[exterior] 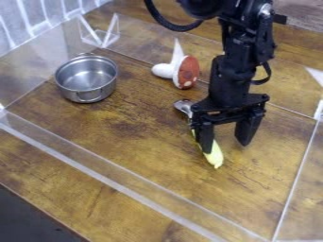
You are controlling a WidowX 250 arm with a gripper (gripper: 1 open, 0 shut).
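My black gripper [225,132] is low over the wooden table with its two fingers spread open. Under and beside the left finger lies a pale yellow-green elongated object [212,157], partly hidden by the gripper; whether they touch I cannot tell. A small silver object [183,108] shows just behind that finger.
A steel pot [86,86] sits at the left. A white object with a reddish-brown round part [188,72] lies behind the gripper. Clear plastic walls edge the wooden surface [120,151], whose front-left middle is bare.
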